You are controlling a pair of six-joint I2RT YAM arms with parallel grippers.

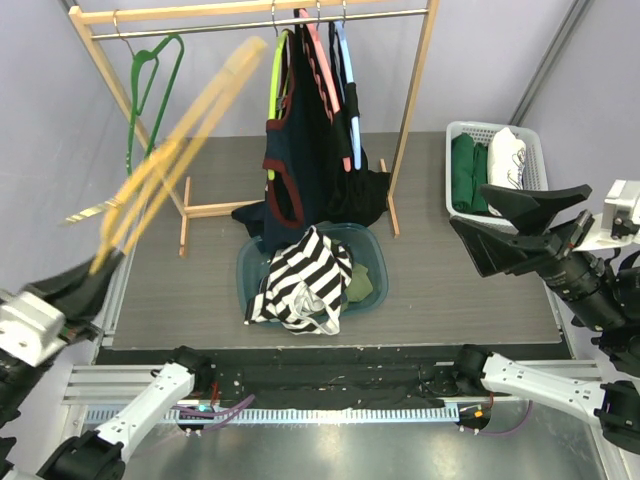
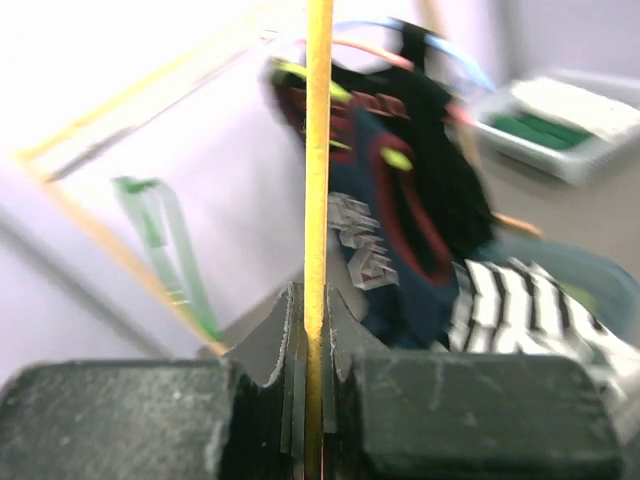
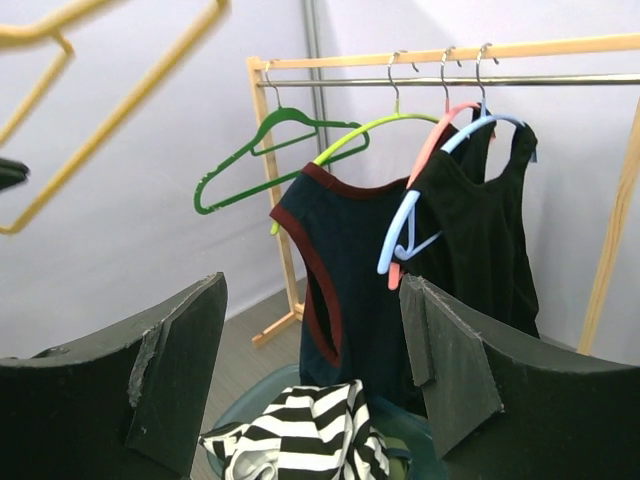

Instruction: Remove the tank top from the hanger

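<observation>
My left gripper [image 1: 105, 262] is shut on an empty yellow hanger [image 1: 180, 140], raised blurred at the left; its bar runs up between the fingers in the left wrist view. Dark tank tops [image 3: 340, 230] hang on the rail's lime, pink and blue [image 3: 397, 225] hangers, beside an empty green hanger [image 1: 140, 75]. A black-and-white striped garment [image 1: 300, 280] lies in the teal tub [image 1: 250, 300] below them. My right gripper [image 1: 510, 232] is open and empty, at the right facing the rack.
A white basket [image 1: 535, 160] with green and white cloth stands back right. The wooden rack [image 1: 405, 100] spans the back. Bare floor [image 1: 180, 310] shows either side of the tub.
</observation>
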